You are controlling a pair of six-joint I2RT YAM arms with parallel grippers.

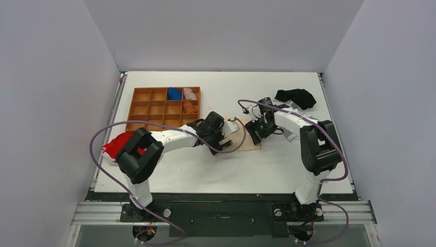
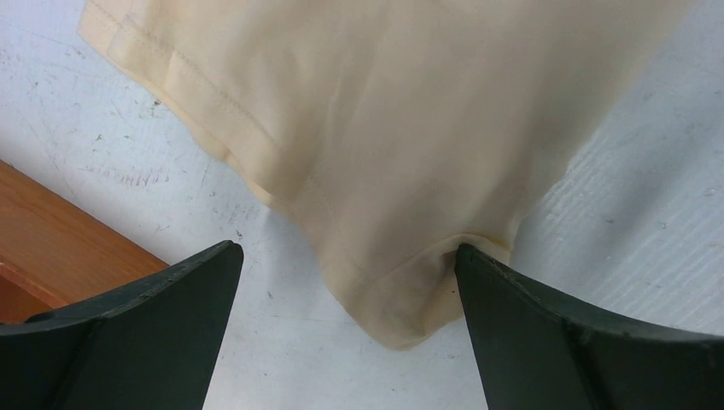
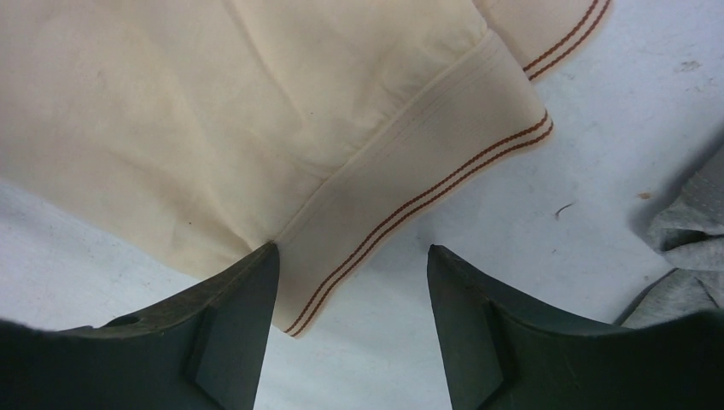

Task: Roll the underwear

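Note:
The beige underwear lies spread flat on the white table between my two grippers. My left gripper is open at its left end, and a narrow part of the cloth lies between the fingers. One black finger overlaps a small fold in that part. On the other side, my right gripper is open over the band with twin brown stitch lines. Its left finger overlaps the band's near end, while the other is over bare table. Whether either gripper touches the cloth, I cannot tell.
A brown divided box with a few rolled cloths stands at the back left. Red cloth lies partly under the left arm. Grey cloth and black cloth are on the right. The table's front middle is clear.

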